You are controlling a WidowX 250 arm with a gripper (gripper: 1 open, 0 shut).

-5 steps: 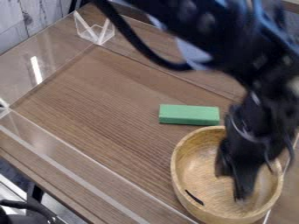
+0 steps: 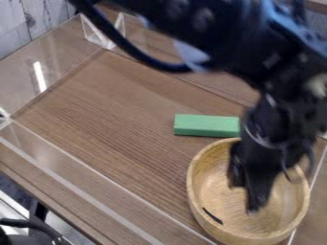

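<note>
The dark gripper [image 2: 262,167] hangs over the right part of a round wooden bowl [image 2: 220,222], its fingers blurred and pointing down; whether they are open or shut is unclear. A thin dark mark shows on the bowl's floor at the lower left. A green block [image 2: 205,125] lies on the table just behind the bowl.
The wooden table [image 2: 102,124] is clear to the left of the bowl. A clear plastic piece [image 2: 99,29] stands at the back left. The table's left edge runs along the lower left, with dark items beyond it.
The arm shifted slightly left over the bowl. The bowl and green block stay in place.
</note>
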